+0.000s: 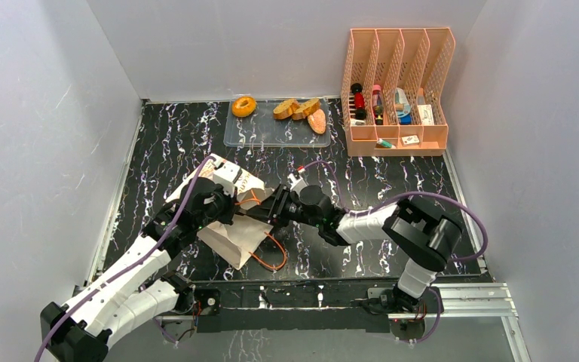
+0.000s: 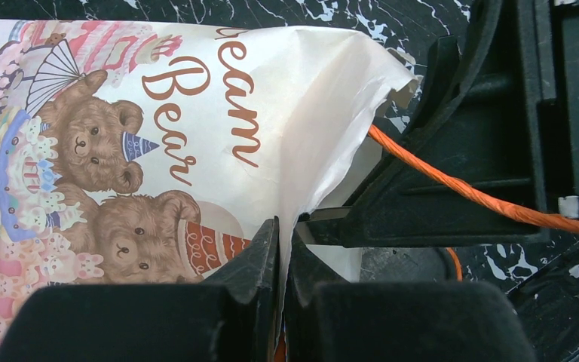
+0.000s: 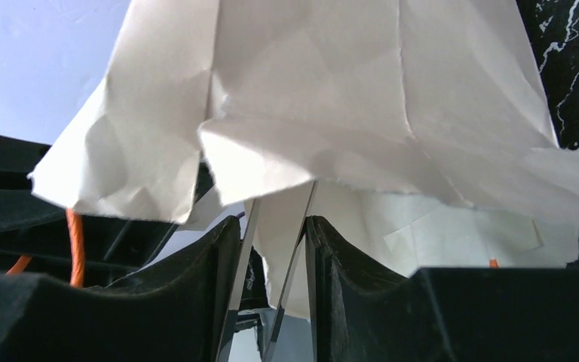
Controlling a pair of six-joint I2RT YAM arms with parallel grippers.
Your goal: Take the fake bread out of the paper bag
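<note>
The white paper bag [image 1: 230, 240] with orange cord handles lies tilted on the dark marbled table, printed bears showing in the left wrist view. My left gripper is shut on the edge of the bag's mouth, the thin paper running between its fingers. From the right, my right gripper [image 1: 258, 213] reaches in at the mouth, its fingers part open. In the right wrist view a paper flap hangs over its fingers [image 3: 339, 264], and a thin, straight-edged object shows between them, sticking out past their tips. No bread is visible in the bag; much of the inside is hidden.
On a clear tray [image 1: 275, 137] at the back lie a ring-shaped bread [image 1: 243, 106], slices [image 1: 286, 109] and a pinkish piece [image 1: 317, 121]. An orange divided rack [image 1: 396, 143] with small items stands at the back right. Table between rack and right arm is free.
</note>
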